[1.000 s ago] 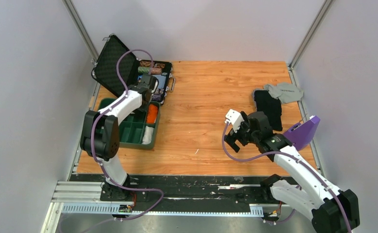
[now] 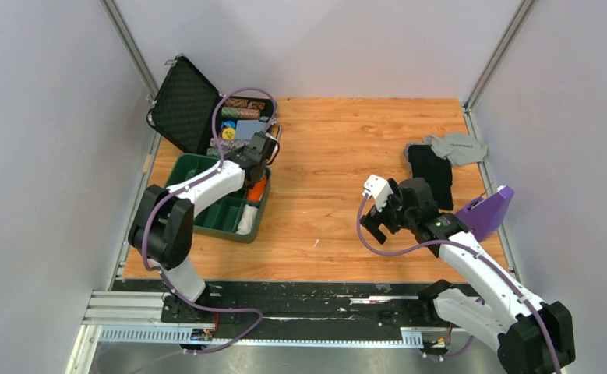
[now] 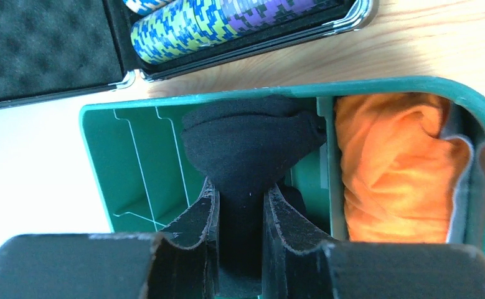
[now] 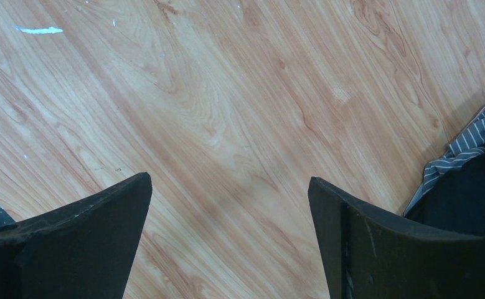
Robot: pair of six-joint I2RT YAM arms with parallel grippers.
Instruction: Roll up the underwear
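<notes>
In the left wrist view a black folded underwear [image 3: 252, 137] sits in a compartment of the green organizer box [image 3: 392, 86]. My left gripper is around it, fingers part open with black fabric between them; whether they grip it firmly I cannot tell. An orange cloth [image 3: 395, 162] lies in the compartment to the right. My right gripper stands open over bare wood at the table's right side, with a black cloth with striped edge [image 4: 457, 193] lying beside it.
An open black case [image 2: 181, 101] with poker chips is behind the box. At right lie a grey cloth [image 2: 460, 144] and a purple holder [image 2: 487, 210]. The table's middle [image 2: 331, 156] is clear.
My left arm has moved right and toward the front over the box. The box has shifted slightly to the right. The right arm is still.
</notes>
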